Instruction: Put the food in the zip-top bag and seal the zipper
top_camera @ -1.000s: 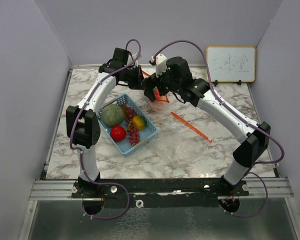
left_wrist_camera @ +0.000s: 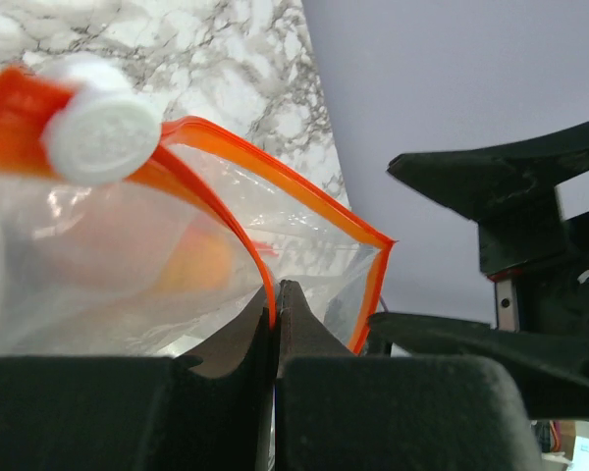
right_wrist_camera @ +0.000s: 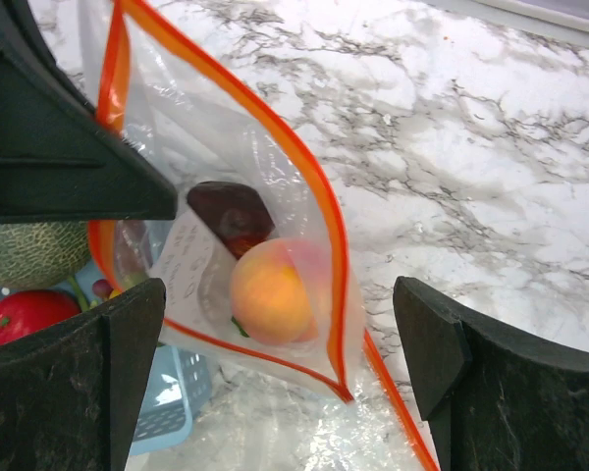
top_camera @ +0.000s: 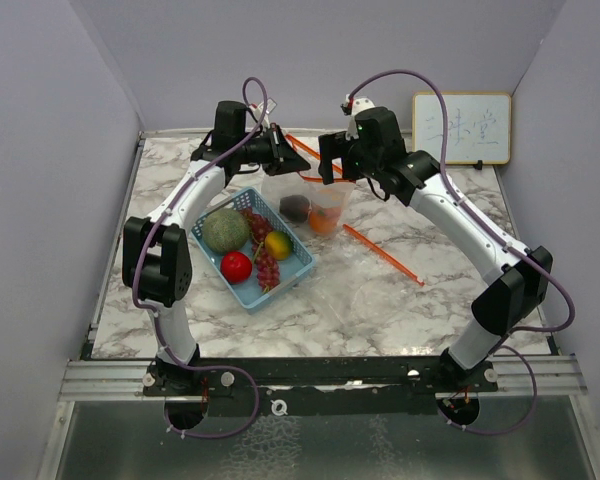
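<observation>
A clear zip top bag [right_wrist_camera: 167,93] with an orange-red zipper edge stands with its mouth spread. Inside it lie a dark, avocado-like item [right_wrist_camera: 231,216] and an orange round fruit [right_wrist_camera: 275,294]. My left gripper is shut on the bag's rim, the thin red edge running between its fingertips. A white slider [left_wrist_camera: 98,137] sits on the zipper at upper left of my left wrist view. My right gripper is open; its two fingers [right_wrist_camera: 437,343] stand apart, and the bag's mouth shows in the space beyond them.
A blue basket [top_camera: 202,245] at left holds a green melon [top_camera: 225,230], a red tomato [top_camera: 236,267], red grapes [top_camera: 266,270] and a yellow-green mango [top_camera: 278,245]. Another clear bag with an orange edge [top_camera: 385,253] lies flat in the middle. A whiteboard [top_camera: 462,127] stands back right.
My right gripper has moved right and slightly back, off the bag it covered. The left gripper has shifted toward the right and slightly down. The bag's mouth looks wider, its contents now visible from above.
</observation>
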